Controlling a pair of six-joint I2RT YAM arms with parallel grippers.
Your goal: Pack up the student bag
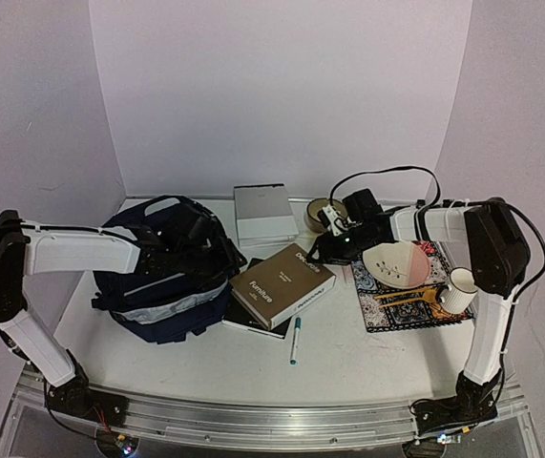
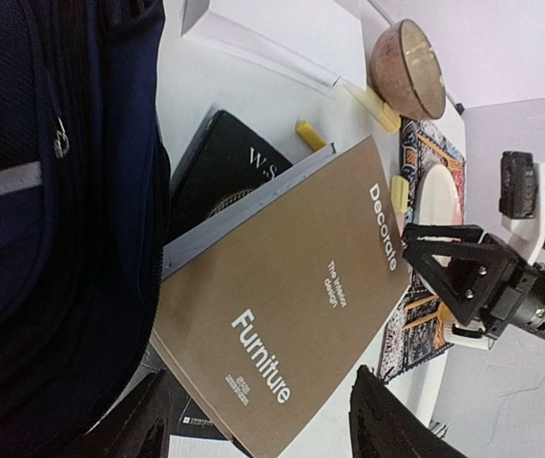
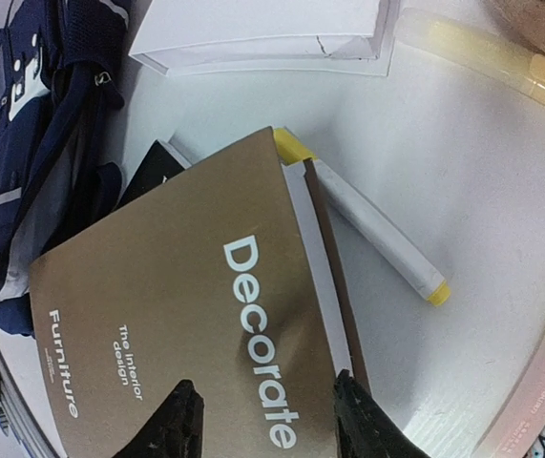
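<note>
The navy bag (image 1: 162,320) lies at the left, and its dark side fills the left of the left wrist view. To its right a brown book (image 1: 282,283), marked "Furniture" and "Decorate", rests partly over a black book (image 2: 229,162). My left gripper (image 1: 237,265) stands open between bag and brown book, its fingers (image 2: 143,420) spread above the book's near end. At the "Decorate" end, my right gripper (image 1: 316,254) is open; one fingertip (image 3: 353,405) is beside the page edge, the other over the cover. Whether they touch the book is unclear.
Behind stands a white box (image 1: 264,215), with a bowl (image 1: 318,212) to its right. A yellow-ended marker (image 3: 377,224) lies beside the book, a blue pen (image 1: 296,342) in front. A plate (image 1: 396,264) and mug (image 1: 458,291) occupy the patterned mat (image 1: 377,318). The front table is otherwise clear.
</note>
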